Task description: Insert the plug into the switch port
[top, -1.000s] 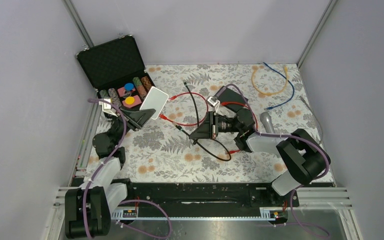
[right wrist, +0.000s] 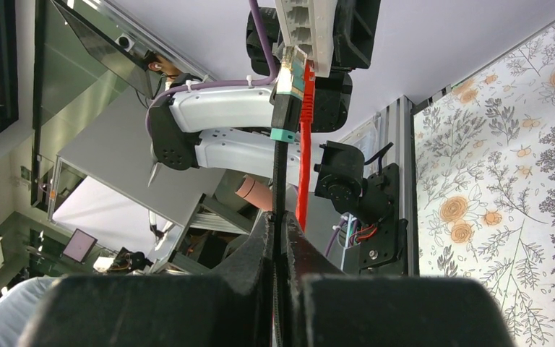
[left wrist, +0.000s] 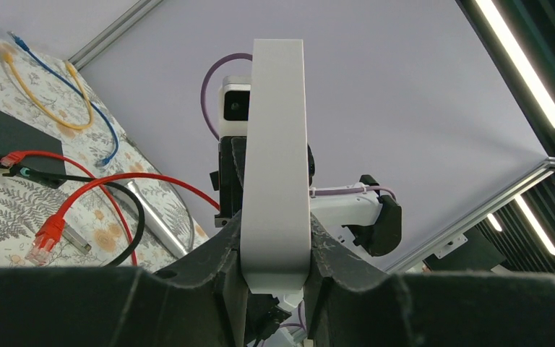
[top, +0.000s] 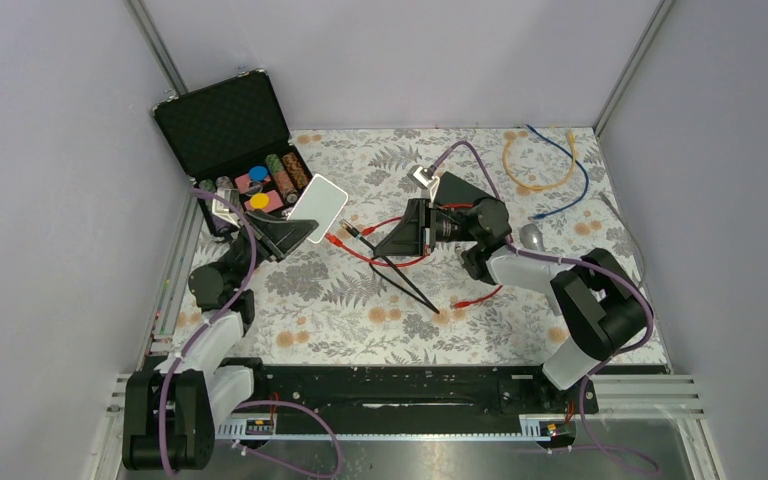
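Note:
My left gripper (top: 306,231) is shut on the white switch (top: 320,207), which is held tilted above the table; its side fills the middle of the left wrist view. The right gripper is shut on the black cable (right wrist: 280,173), behind its plug. This black plug (right wrist: 286,105), with a clear tip, points at the row of ports on the switch (right wrist: 309,32) in the right wrist view. There its tip overlaps the port edge, but the top view shows a small gap. A red cable (right wrist: 306,144) passes close beside the plug.
A red plug (top: 333,239) hangs near the switch. On the table lie a black box (top: 460,190), yellow (top: 540,187) and blue (top: 570,205) cables, and another red plug (top: 462,304). An open case of chips (top: 222,125) stands at the back left. The front-left table is bare.
The switch has shifted right and slightly toward the front. My right gripper has moved a little toward the back, bringing the black plug closer to the switch. The loose cables have swung.

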